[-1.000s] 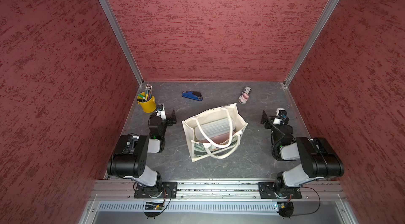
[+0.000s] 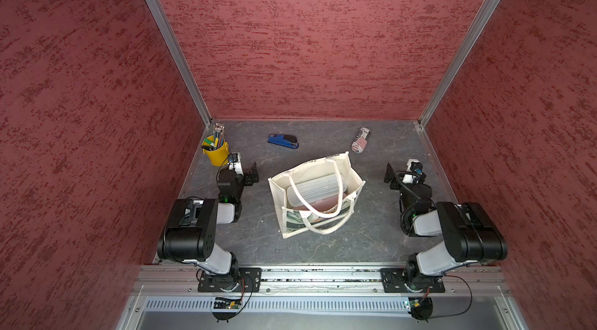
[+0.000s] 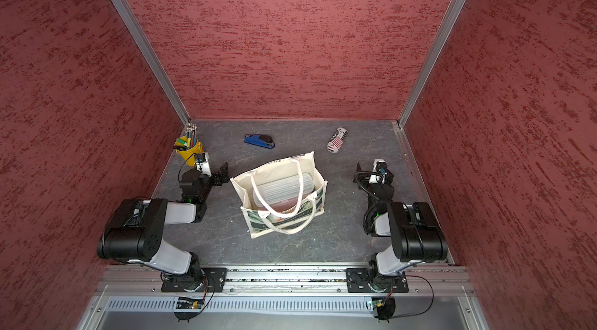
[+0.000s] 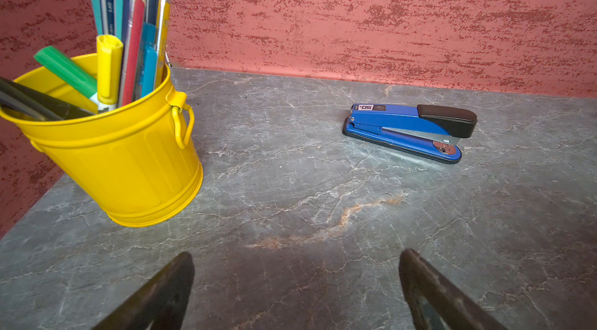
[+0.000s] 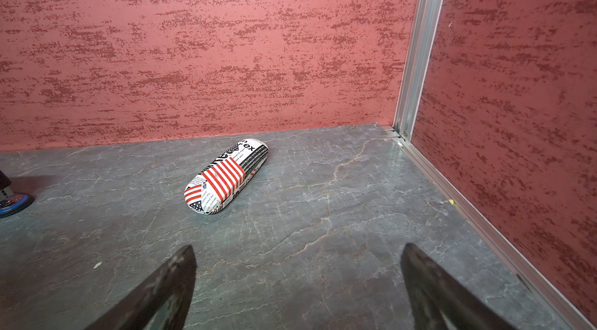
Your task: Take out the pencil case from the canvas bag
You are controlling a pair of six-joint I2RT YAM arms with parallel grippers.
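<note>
A cream canvas bag with two handles stands at the middle of the table; inside show pale clear flat items and something pinkish, too small to identify. A patterned oblong case lies on the table behind the bag to the right. My left gripper stands open and empty left of the bag, facing the back wall. My right gripper stands open and empty right of the bag, also facing back.
A yellow bucket of pens and pencils stands at the back left. A blue stapler lies at the back middle. Bare table surrounds the bag, with walls on the back and sides.
My left arm has shifted very slightly to the left since a second ago. The rest looks unchanged.
</note>
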